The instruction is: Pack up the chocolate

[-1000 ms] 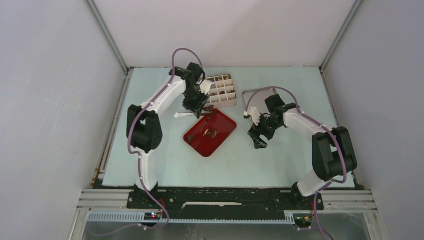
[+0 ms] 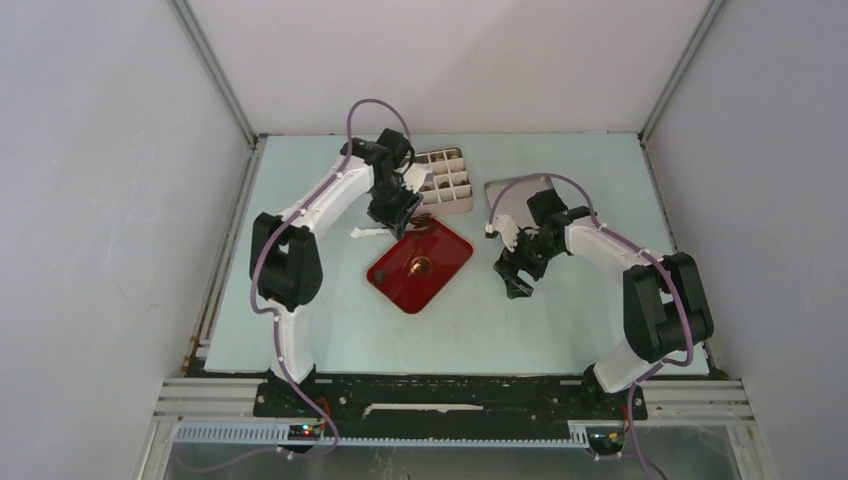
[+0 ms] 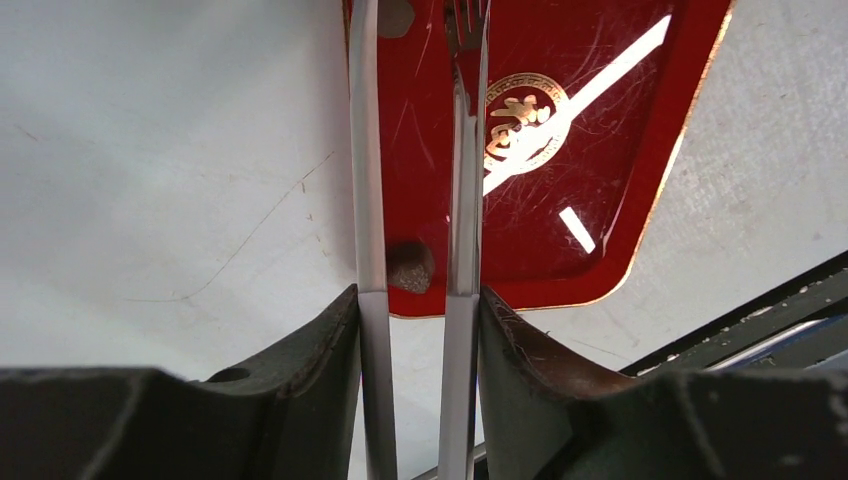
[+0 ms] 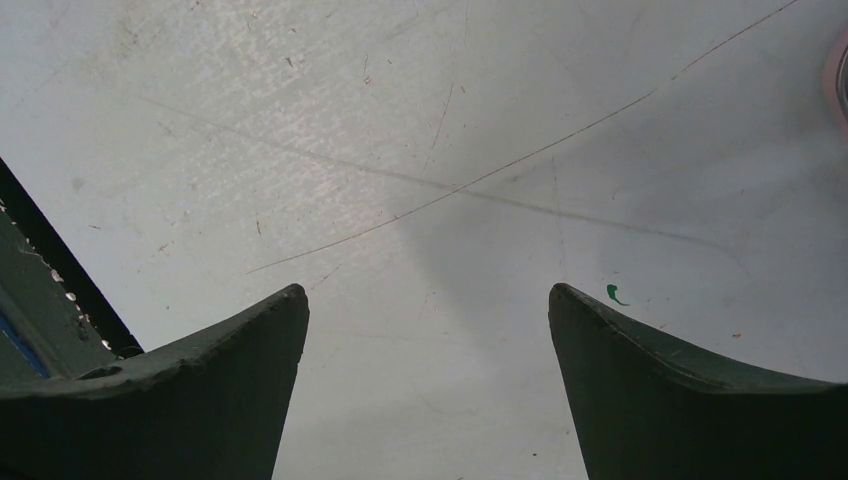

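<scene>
My left gripper (image 2: 398,215) is shut on long metal tongs (image 3: 368,180), which reach over the red tray (image 2: 445,260) with its gold emblem (image 3: 525,123). Dark round pieces, apparently chocolates, lie on the tray: one (image 3: 410,265) near its edge, another (image 3: 395,18) by the tong tips. Whether anything is between the tips is unclear. The compartmented box (image 2: 455,200) stands just behind the tray, partly hidden by my left arm. My right gripper (image 2: 512,275) is open and empty, low over bare table right of the red tray.
A grey tray (image 2: 505,197) lies at the back right, partly under the right arm. The table is clear in front of the red tray and at the far left. Walls bound the sides and back.
My left arm with the tongs now stands further forward and right than about a second ago, over the tray. The right arm is practically still.
</scene>
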